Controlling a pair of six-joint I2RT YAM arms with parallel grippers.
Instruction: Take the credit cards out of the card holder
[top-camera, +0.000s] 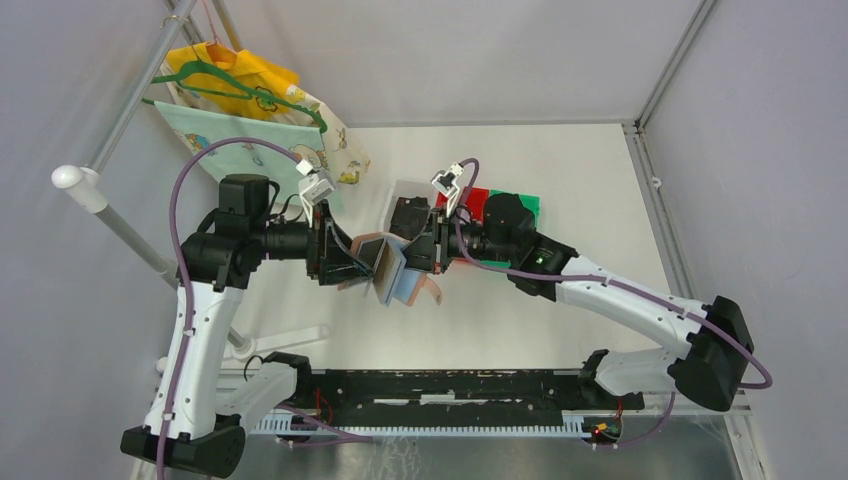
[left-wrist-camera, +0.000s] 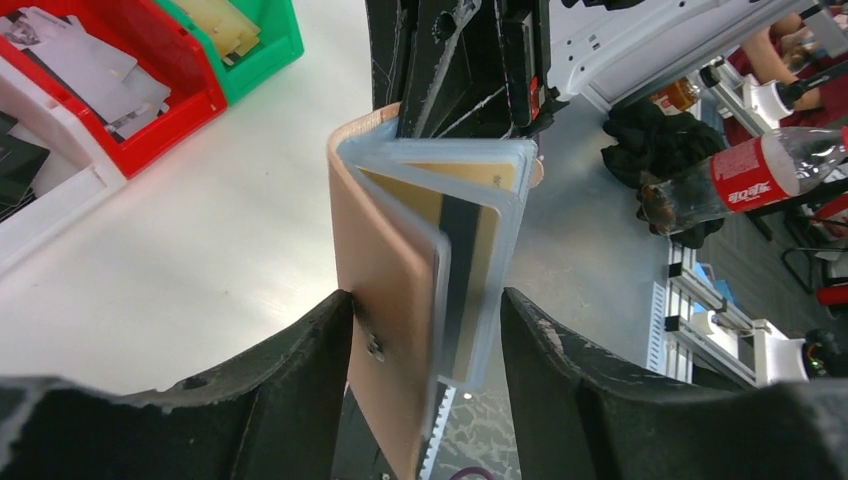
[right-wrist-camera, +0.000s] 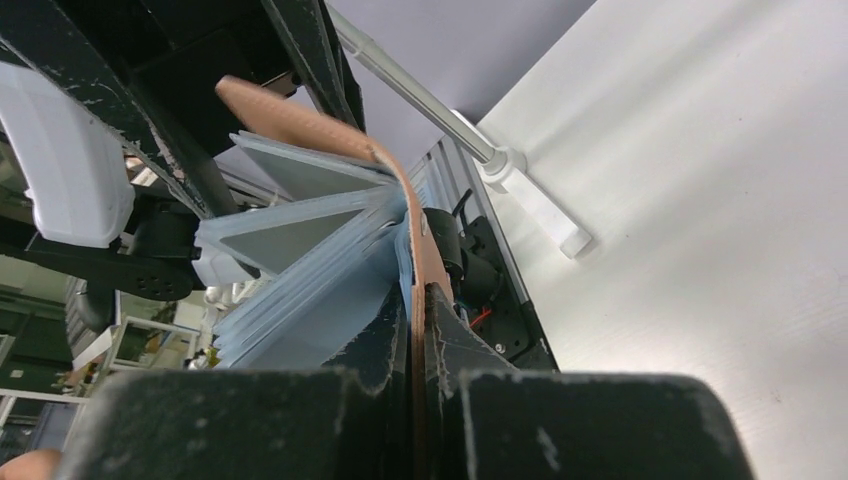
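Note:
The card holder (top-camera: 400, 270), tan outside with clear bluish sleeves, hangs above the white table between both grippers. My right gripper is shut on its tan cover, and the sleeves (right-wrist-camera: 305, 315) fan out to one side. In the left wrist view, the tan cover (left-wrist-camera: 385, 270) stands upright, and a yellowish card with a dark stripe (left-wrist-camera: 458, 265) shows in a sleeve. My left gripper is open around the loose end; one fingertip lies against or very near the cover, the other is apart from the sleeves.
A red bin (left-wrist-camera: 208, 92) holding pale cards, a green bin (left-wrist-camera: 288, 45) with yellowish cards and a white bin (left-wrist-camera: 85, 195) with black items stand together behind the holder. Clothes on a green hanger (top-camera: 210, 75) hang at the back left. Table space on the right is free.

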